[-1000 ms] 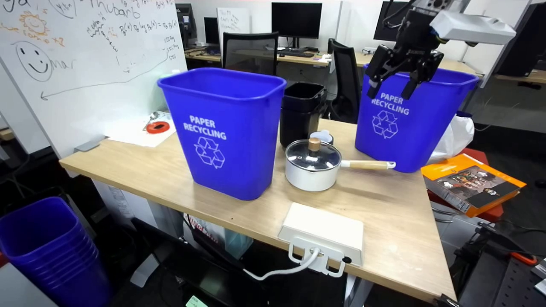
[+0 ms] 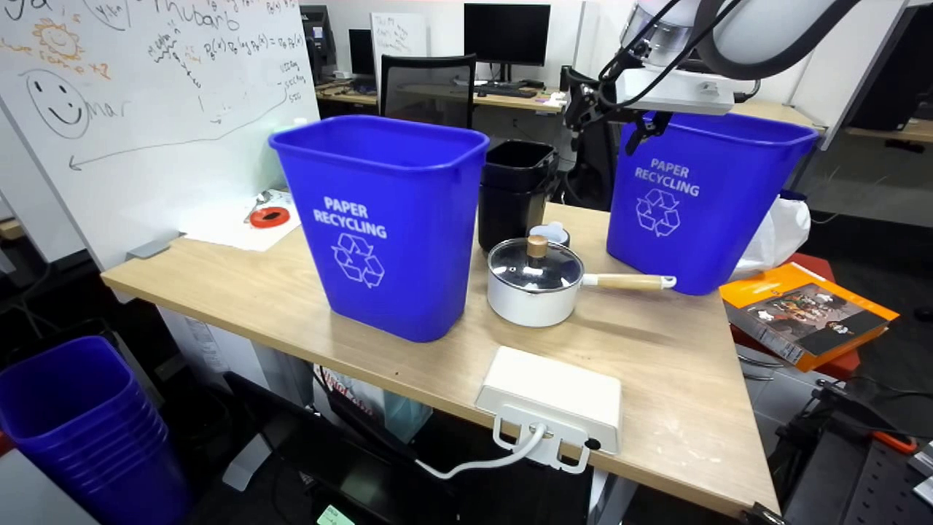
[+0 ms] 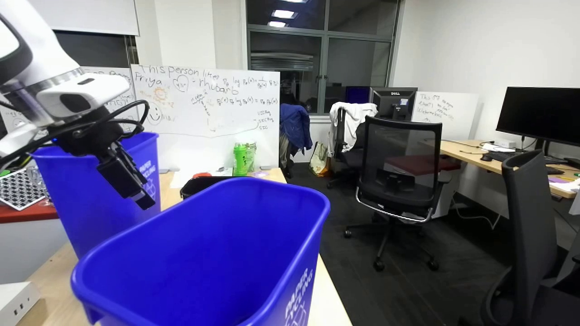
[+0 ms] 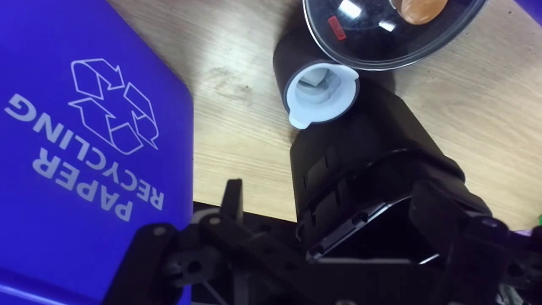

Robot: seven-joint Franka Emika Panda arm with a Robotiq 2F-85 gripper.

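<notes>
My gripper hangs in the air by the right blue recycling bin, open. Its spread fingers appear along the bottom of the wrist view, with nothing held between them. Beneath and beyond them is a black container; the gripper is apart from the table. A dark cup with a pale rim stands between that container and a white saucepan with a glass lid. The saucepan's wooden handle points right. To the left stands another blue recycling bin.
A white box with a cable sits at the table's front edge. Tape in a red ring lies on paper near the whiteboard. An orange box is off the right end. The front right tabletop is bare.
My arm has moved left in exterior view 1, and the gripper has turned and come slightly lower, from in front of the right bin toward its left side. The objects have stayed put.
</notes>
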